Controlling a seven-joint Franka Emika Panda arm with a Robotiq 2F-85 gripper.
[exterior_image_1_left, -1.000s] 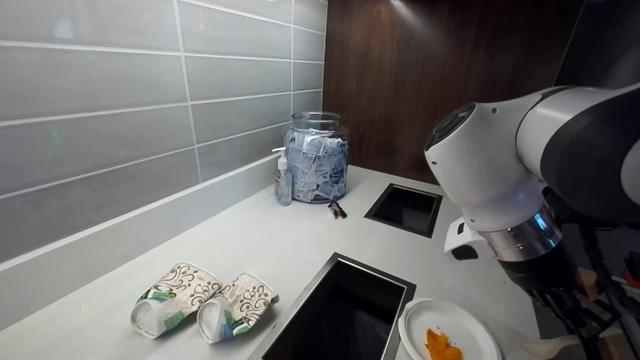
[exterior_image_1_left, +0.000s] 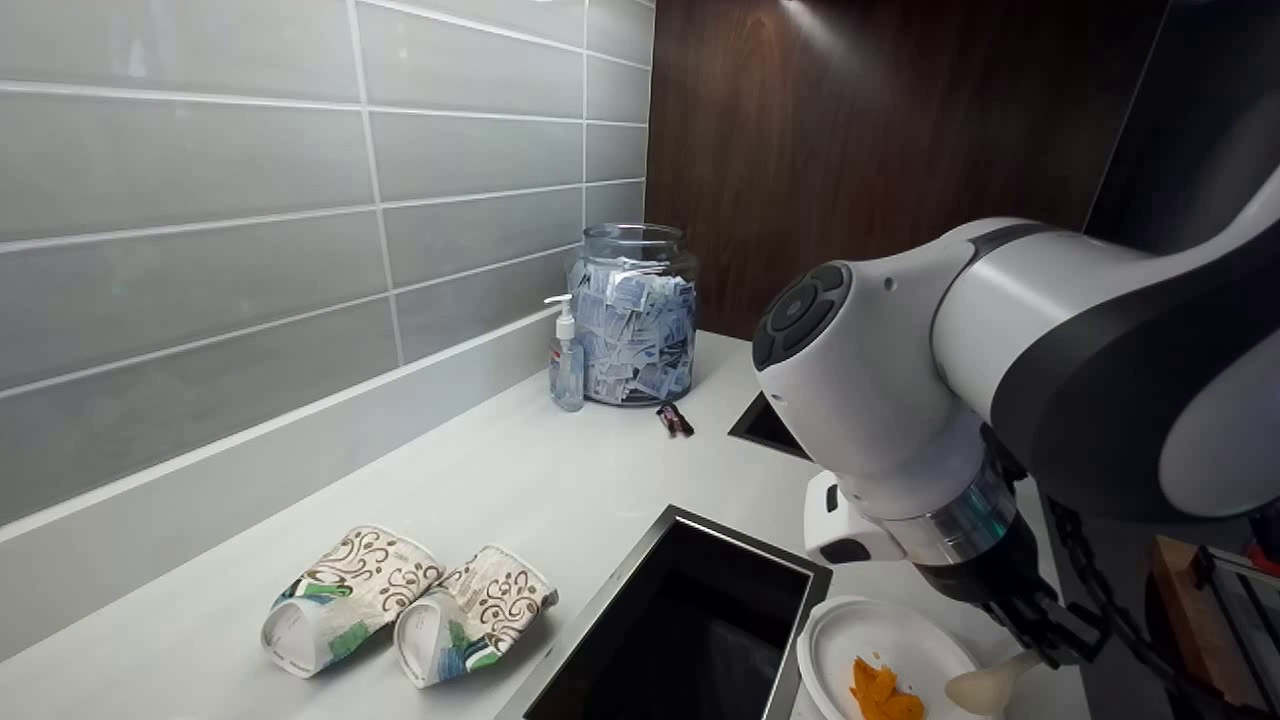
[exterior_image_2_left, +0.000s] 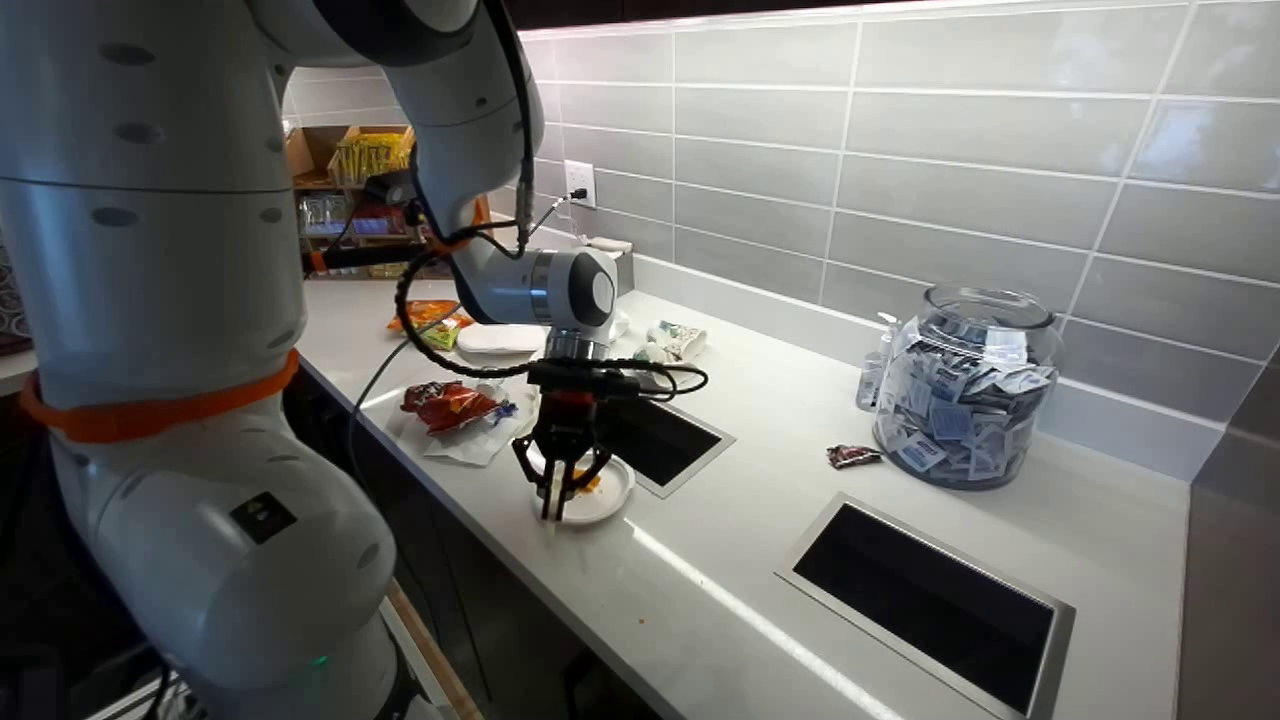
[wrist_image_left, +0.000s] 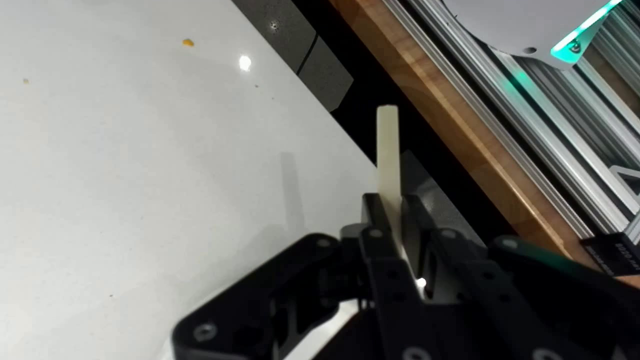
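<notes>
My gripper (exterior_image_1_left: 1065, 644) is shut on a pale wooden spoon (exterior_image_1_left: 986, 688). In exterior view 1 the spoon's rounded head reaches over the right side of a white plate (exterior_image_1_left: 828, 636); whether it touches the plate I cannot tell. Orange food (exterior_image_1_left: 885, 692) lies in a small heap on that plate. From the wrist view, the straight handle (wrist_image_left: 388, 144) sticks out past the fingers, above the counter's front edge. The gripper (exterior_image_2_left: 555, 504) hides part of the plate (exterior_image_2_left: 614, 492) in exterior view 2.
Crumpled paper cups (exterior_image_1_left: 360, 588) lie left of a dark rectangular opening (exterior_image_1_left: 684, 624). A big jar of packets (exterior_image_1_left: 636, 330), a pump bottle (exterior_image_1_left: 566, 360) and a small wrapper (exterior_image_1_left: 674, 420) stand farther back. Behind the plate, a red bag (exterior_image_2_left: 446, 406) rests on the counter.
In exterior view 1 the arm has moved left, bringing the spoon from right of the plate to over its edge. The arm now covers much of the far opening.
</notes>
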